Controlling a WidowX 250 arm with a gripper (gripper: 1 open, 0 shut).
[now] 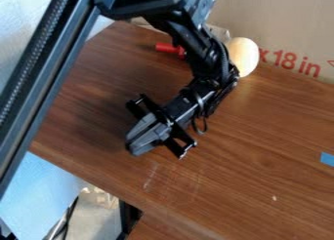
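My black gripper (pixel 152 133) hangs low over the front-left part of the wooden table, its grey-tipped fingers drawn together and pointing toward the near left. I see nothing held between them. The arm reaches down from the top of the view.
At the back stand a pale rounded object (pixel 244 56) and a red item (pixel 170 48), partly behind the arm. A cardboard box (pixel 295 24) backs the table. A blue strip (pixel 327 159) lies at the right. A metal rail (pixel 33 88) runs along the left. The right of the table is otherwise clear.
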